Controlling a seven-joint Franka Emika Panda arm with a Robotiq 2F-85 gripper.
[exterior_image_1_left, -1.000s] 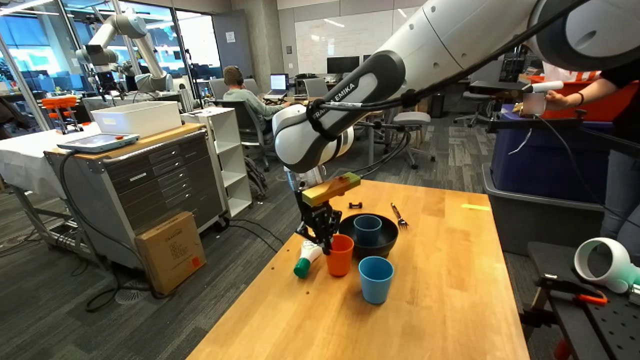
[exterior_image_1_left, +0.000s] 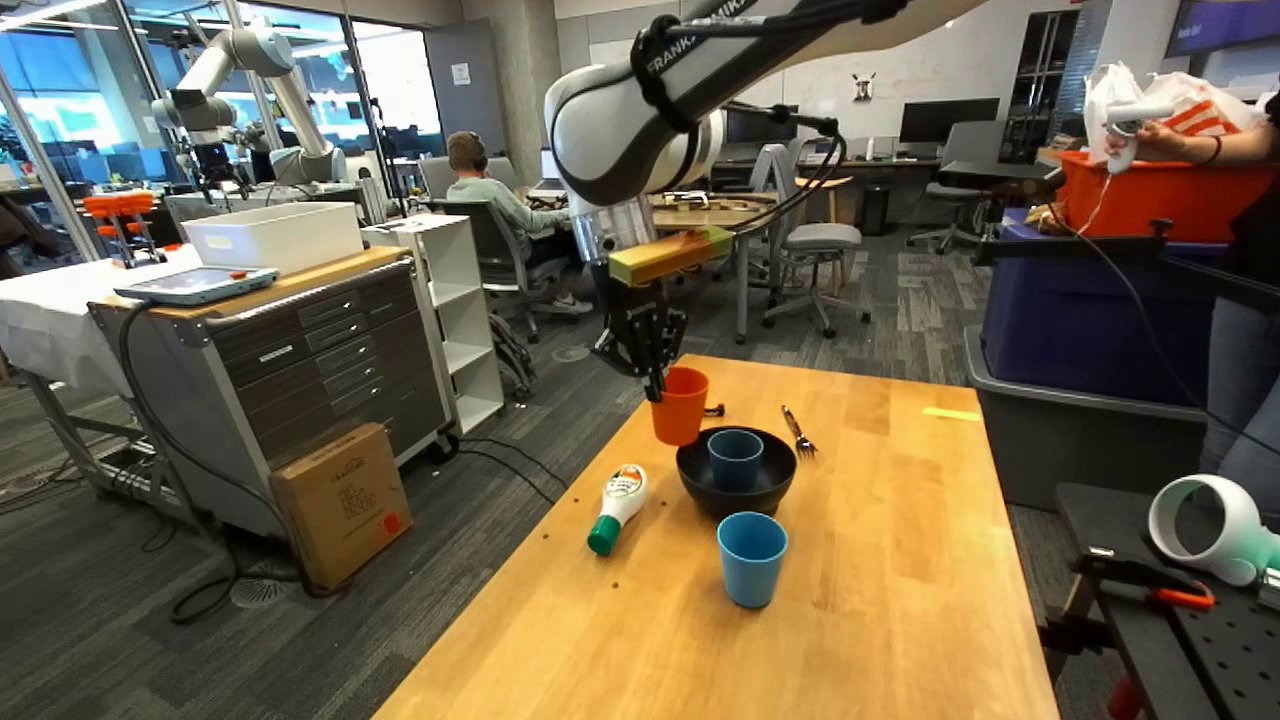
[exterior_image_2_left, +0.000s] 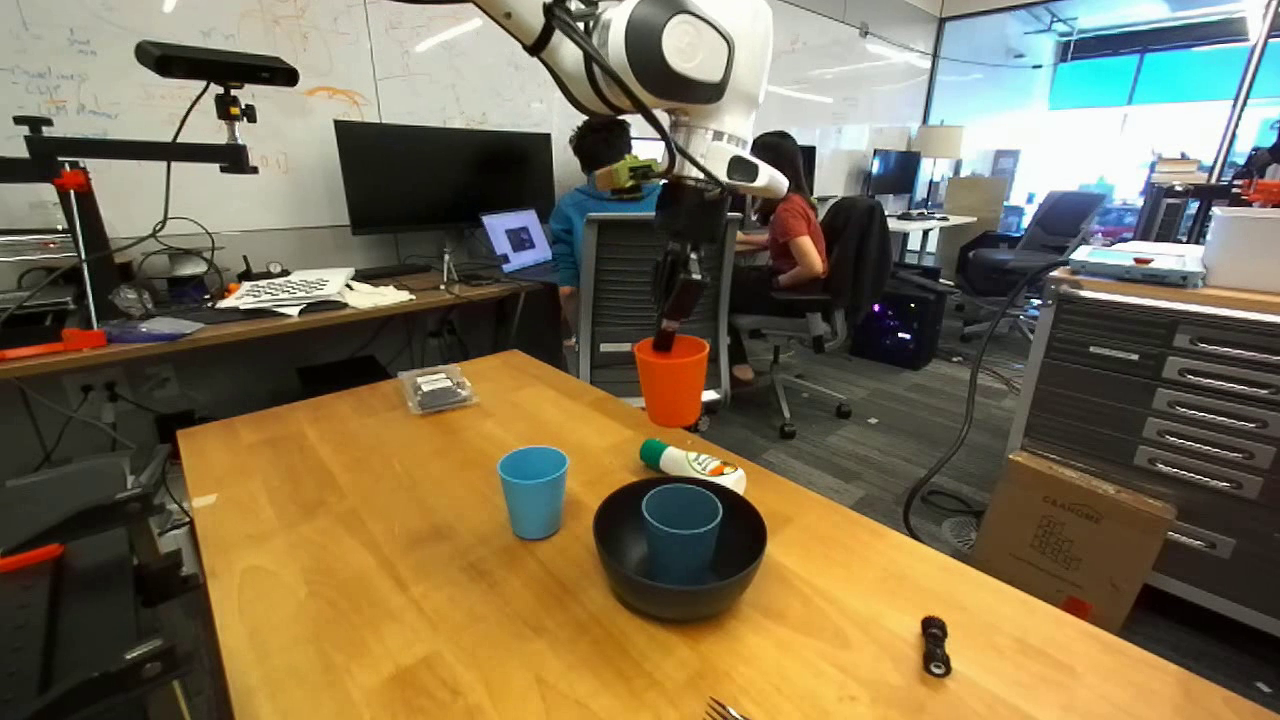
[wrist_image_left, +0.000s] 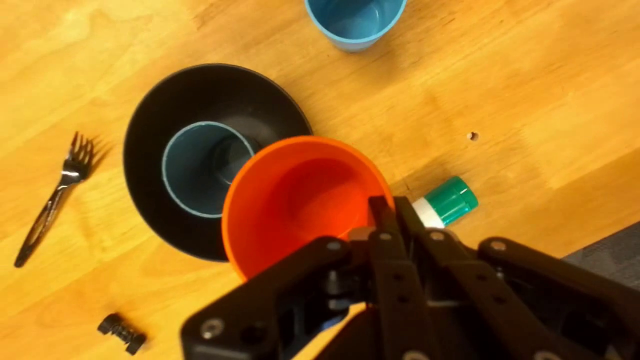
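My gripper is shut on the rim of an orange cup (exterior_image_1_left: 680, 408), which hangs upright in the air above the table. Below and beside it a black bowl (exterior_image_2_left: 678, 601) stands on the wood, and inside that bowl sits a dark blue cup (wrist_image_left: 201, 165). In the wrist view the orange cup overlaps the bowl's edge from above. A lighter blue cup (exterior_image_1_left: 752, 560) stands upright by itself close to the bowl. The white bottle with a green cap (exterior_image_1_left: 618, 510) lies on its side; my fingers partly cover it in the wrist view.
A fork (wrist_image_left: 65, 186) and a small black dumbbell-shaped piece (exterior_image_2_left: 935, 646) lie near the bowl. In exterior view 2, a clear packet (exterior_image_2_left: 437, 390) rests at the table's far end. The table's near part in exterior view 1 is bare.
The orange cup has risen from the tabletop beside the bowl, held by my gripper. The bowl, blue cups and bottle stay in place.
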